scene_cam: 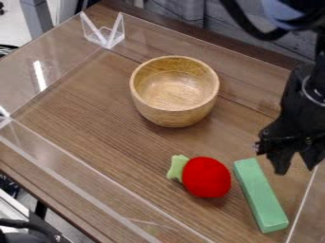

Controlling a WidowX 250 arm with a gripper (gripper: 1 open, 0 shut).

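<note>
A green block point(260, 195) lies on the wooden table at the lower right. Just left of it is a red tomato-like object point(206, 177) with a pale green top. My dark gripper point(286, 152) is at the right, raised beyond the block's upper end, open, with nothing seen held in it.
A wooden bowl point(172, 90) sits at the upper middle, and a clear plastic piece point(105, 28) stands at the upper left. The left side of the table point(76, 133) is bare.
</note>
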